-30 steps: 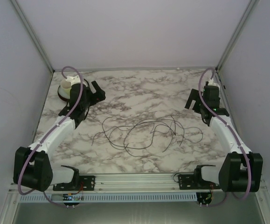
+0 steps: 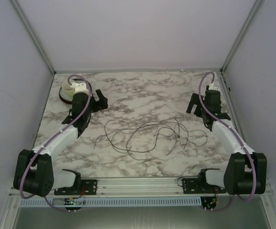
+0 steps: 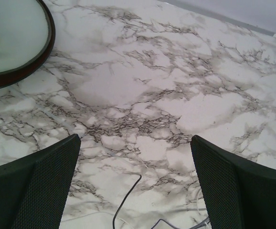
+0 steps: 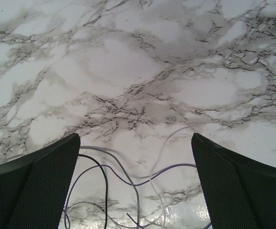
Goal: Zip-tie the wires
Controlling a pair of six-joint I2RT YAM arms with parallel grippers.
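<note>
Loose wires (image 2: 155, 123) lie in a wide tangle of loops across the front middle of the marble table. Dark, grey and purple strands (image 4: 176, 165) show in the right wrist view, low between the fingers and well below them. In the left wrist view only a few wire ends (image 3: 123, 201) reach in at the bottom. Up and left of the tangle, my left gripper (image 2: 104, 99) stands open and empty. My right gripper (image 2: 191, 109), also open with nothing in it, is above the table to the tangle's upper right. No zip tie can be made out.
At the back left, partly behind the left arm, is a round dark-rimmed tray (image 3: 51, 33) with pale items on it. The table's back middle (image 2: 142, 90) is bare. Walls close in the sides and back.
Both arms have shifted slightly toward the front of the table, the right one also a little left. The wires lie as before.
</note>
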